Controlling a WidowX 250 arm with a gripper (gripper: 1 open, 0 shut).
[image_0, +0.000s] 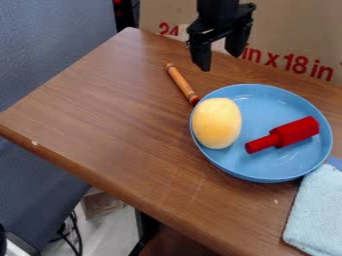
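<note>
The black gripper (218, 48) hangs at the top centre above the back of the wooden table, open, with nothing visible between its fingers. Below it to the left lies an orange stick, like a carrot or crayon (182, 82). A blue plate (261, 105) holds a pale yellow oval object (215, 122) on its left and a red object with a narrower handle-like end (293, 132) on its right.
A light blue cloth (317, 210) lies at the front right of the table. A cardboard box (294, 35) stands behind. The left part of the table is clear.
</note>
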